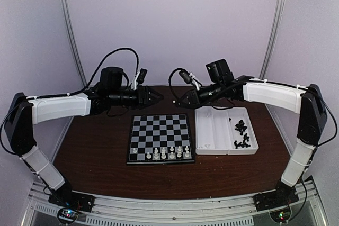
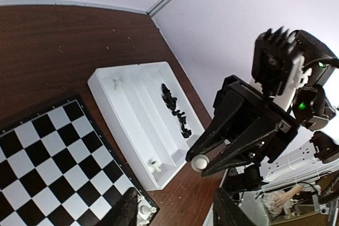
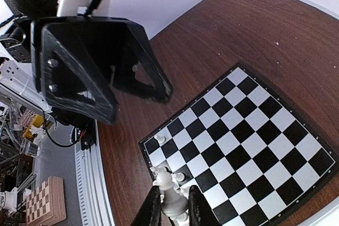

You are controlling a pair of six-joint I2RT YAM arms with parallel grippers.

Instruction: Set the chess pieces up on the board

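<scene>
The chessboard [image 1: 159, 130] lies mid-table, with several white pieces [image 1: 171, 154] along its near edge. In the left wrist view my right gripper is shut on a white chess piece, held in the air above the board's right side. My left gripper [image 1: 153, 97] faces it from the left, high over the board, its fingers apart with nothing seen between them; it also appears at the top of the right wrist view. The white tray [image 1: 212, 130] right of the board holds several black pieces [image 1: 241, 129] and a little white in its left part.
Bare dark table [image 1: 95, 152] surrounds the board on the left and front. The tray sits close beside the board's right edge. Walls enclose the back and sides.
</scene>
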